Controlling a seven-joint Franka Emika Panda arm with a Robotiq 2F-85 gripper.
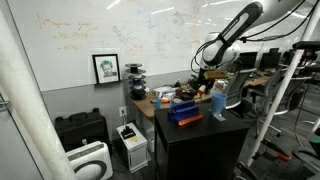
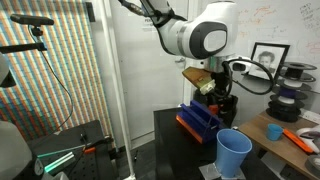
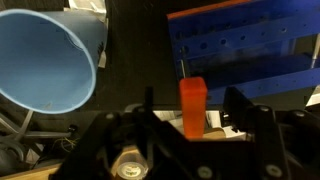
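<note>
A narrow orange object, perhaps a tool handle, stands between the fingers of my gripper in the wrist view. Dark gaps show on both sides of it, so the fingers are part open and not closed on it. Close by is a blue slotted rack with a red-orange edge. Exterior view 2 has the gripper just over the far end of the blue rack, the orange object at its tips. Whether the object's lower end sits in the rack cannot be made out.
A blue cup stands near the rack on the black table. Behind is a wooden bench with several items, including a small blue cup. The near part of the black tabletop is clear.
</note>
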